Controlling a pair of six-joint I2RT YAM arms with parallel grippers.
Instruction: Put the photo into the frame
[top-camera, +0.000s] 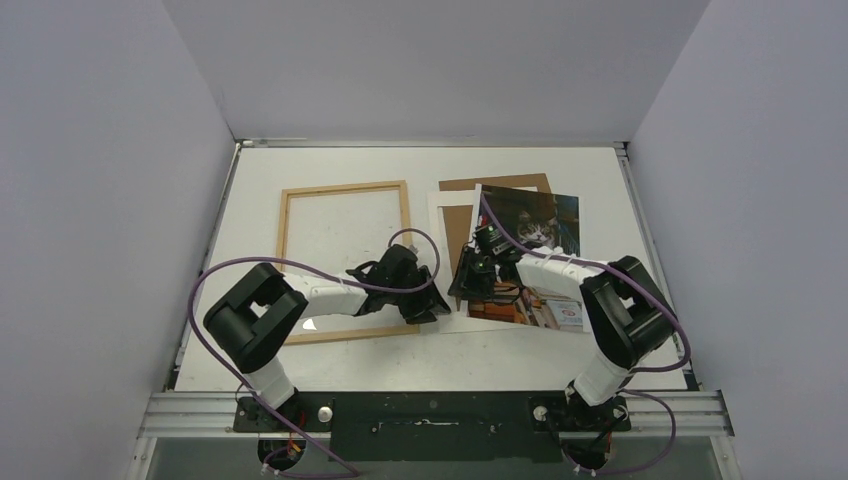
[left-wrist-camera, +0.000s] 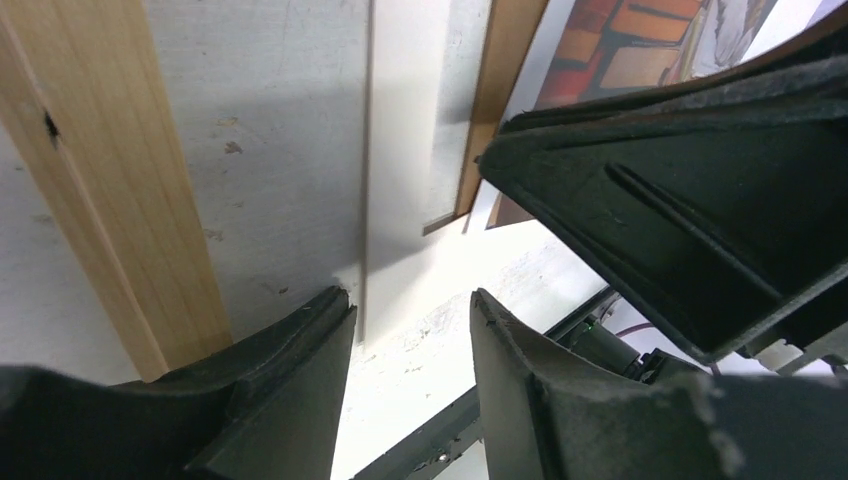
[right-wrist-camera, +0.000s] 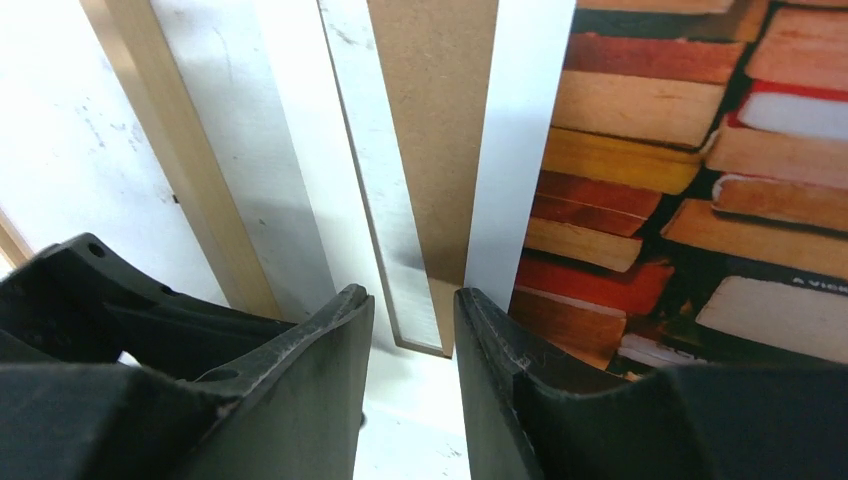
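Note:
The photo (top-camera: 540, 215) of a cat and books lies on the right, over a white mat (top-camera: 433, 215) and a brown backing board (top-camera: 490, 182). The empty wooden frame (top-camera: 343, 187) lies left. My left gripper (top-camera: 432, 310) is low at the mat's left strip beside the frame; in its wrist view its fingers are apart, nothing visible between them. My right gripper (top-camera: 462, 294) is at the photo's left edge; in the right wrist view its fingers are parted just over the photo's white border (right-wrist-camera: 515, 140) and the brown board.
The two grippers are very close together at the middle. The white table (top-camera: 480, 365) is clear along the front and at the back. Grey walls stand at both sides.

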